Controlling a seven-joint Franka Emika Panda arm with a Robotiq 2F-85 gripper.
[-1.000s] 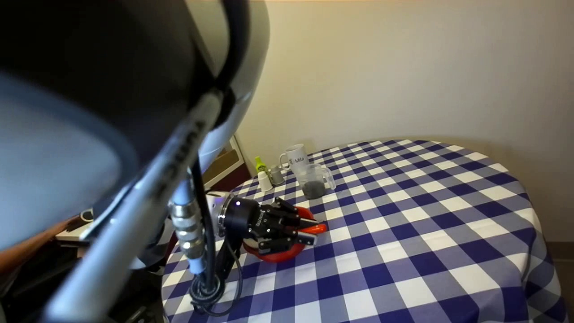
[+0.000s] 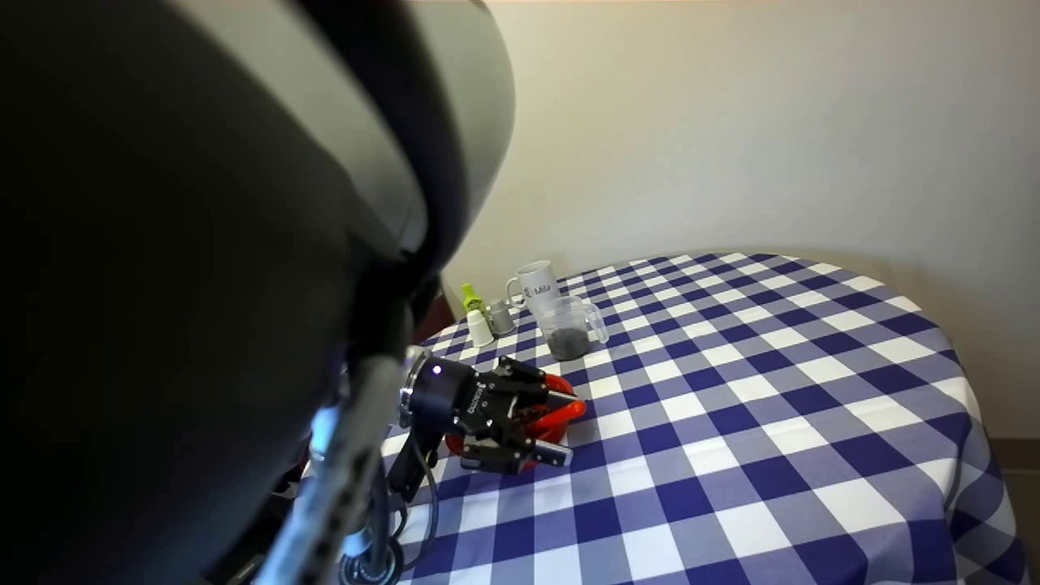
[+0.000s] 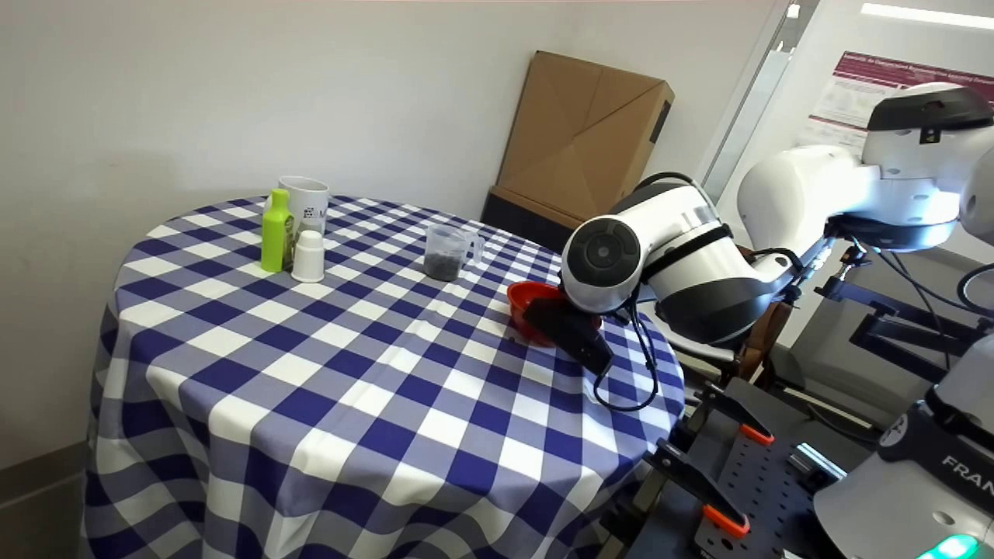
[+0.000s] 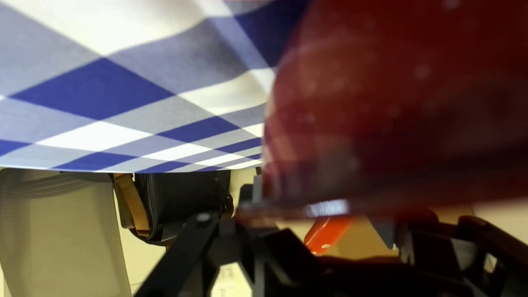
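My gripper (image 2: 560, 426) lies low and nearly level over the red bowl (image 2: 561, 383), its two fingers spread apart. In the gap between them appears an orange-red handle-like piece (image 2: 557, 419); its other end is hidden by the gripper. The wrist view has the bowl's blurred wall (image 4: 396, 99) filling the upper right, with the orange-red piece (image 4: 327, 236) below its rim. Exterior view 2 shows the bowl (image 3: 529, 296) partly covered by the arm, and the fingertips are hidden there.
Beyond the bowl stand a clear measuring cup (image 3: 445, 253) with dark contents, a white mug (image 3: 305, 200), a green bottle (image 3: 276, 233) and a white shaker (image 3: 308, 257). The checkered table (image 2: 780, 390) is clear across its middle and right in exterior view 1.
The fingers have opened from a narrow gap around the orange-red piece to a wide one. That piece now points slightly more upward, and the upper arm has shifted in exterior view 1.
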